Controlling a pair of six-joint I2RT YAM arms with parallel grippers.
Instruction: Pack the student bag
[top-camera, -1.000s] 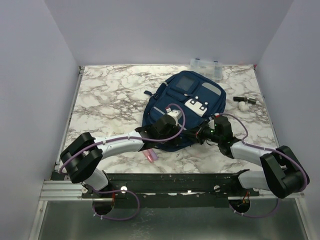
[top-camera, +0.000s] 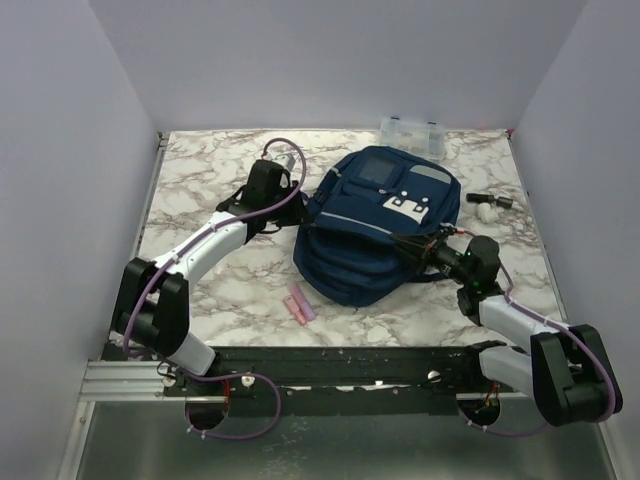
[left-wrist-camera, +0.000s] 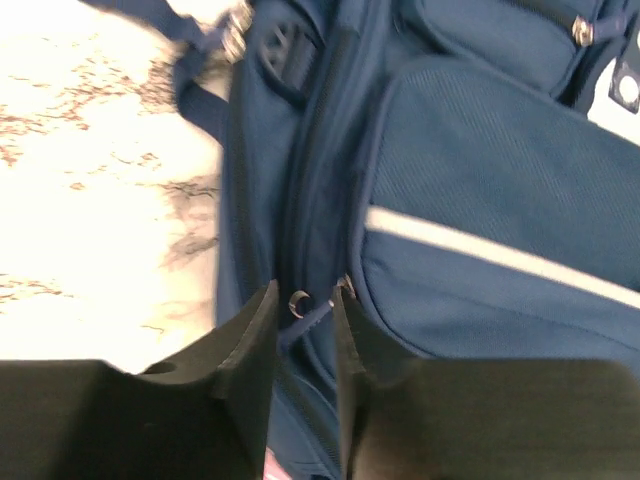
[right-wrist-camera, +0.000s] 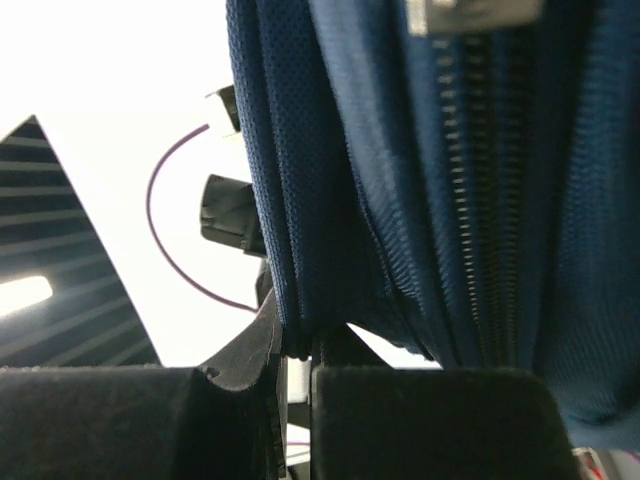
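The navy student bag lies on the marble table, its front opening held up in the top view. My right gripper is shut on the edge of the bag's fabric, which runs up between its fingers in the right wrist view. At the bag's left side is my left gripper, its fingers part open. In the left wrist view a lavender zipper pull with a metal ring shows between its fingers; whether they touch it I cannot tell. The bag's inside is mostly hidden.
Two pink sticks lie in front of the bag. A clear plastic case stands behind it. At the right are a black cylinder and a small white item. The table's left side is clear.
My left gripper has moved left and back along the bag's front opening to its left side. The bag has shifted slightly right, and the right gripper keeps its grip on the edge.
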